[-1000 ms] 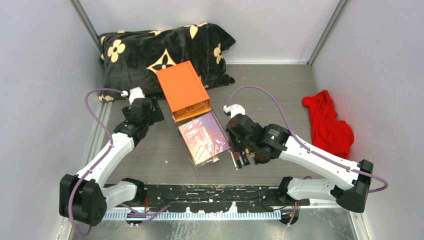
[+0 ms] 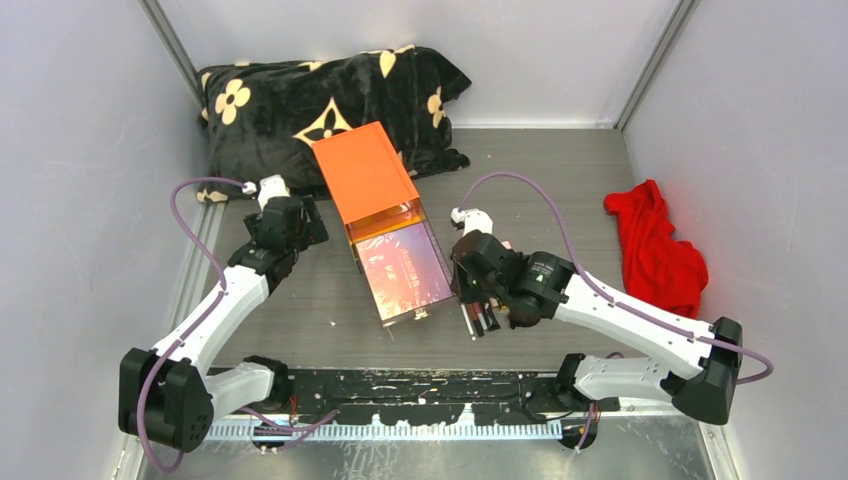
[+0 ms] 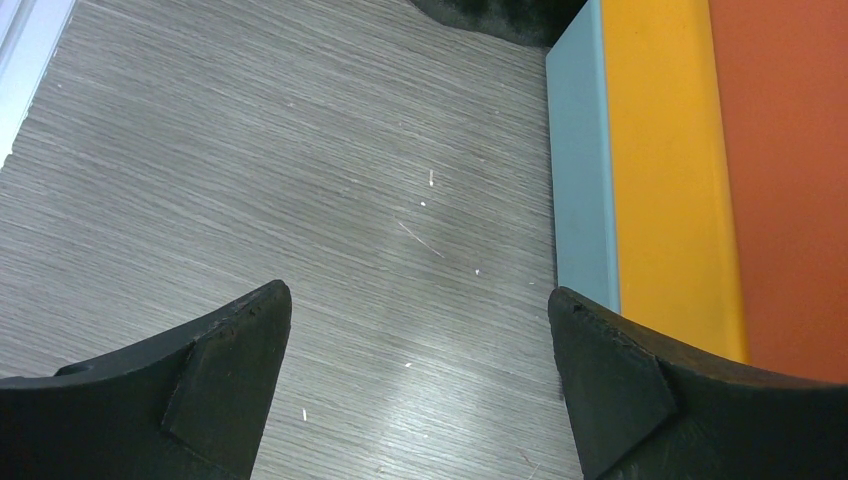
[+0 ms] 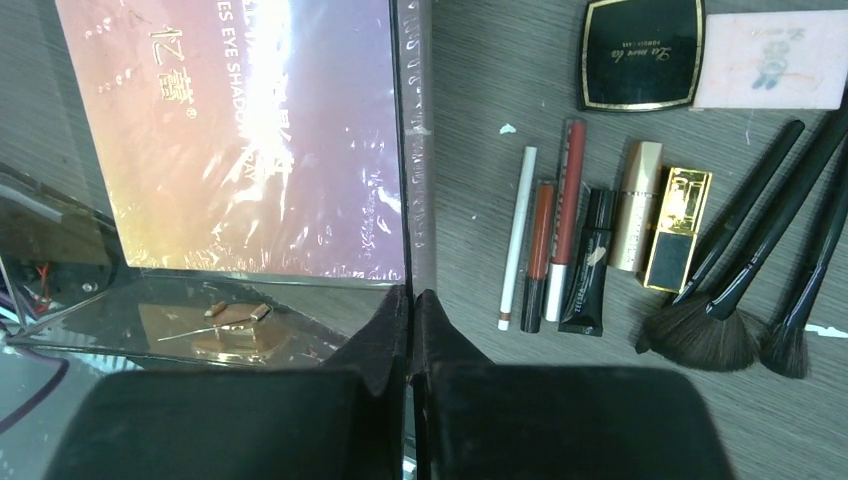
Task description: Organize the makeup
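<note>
An orange box (image 2: 363, 170) has a clear drawer pulled out toward the front, holding a pink-purple palette (image 4: 250, 150). My right gripper is shut on the drawer's right edge. My left gripper stands open over bare table, left of the box. Right of the drawer lie pencils and tubes, including a red lip tube (image 4: 568, 170), a gold lipstick (image 4: 678, 225), a black compact (image 4: 640, 50), a pale pink compact (image 4: 770, 60) and several brushes (image 4: 745, 260).
A dark patterned cushion (image 2: 270, 110) lies behind the box; a red cloth (image 2: 655, 250) lies by the right wall. The table is clear left of the box and at the back right.
The drawer now sits a little farther left than before. The left arm is still.
</note>
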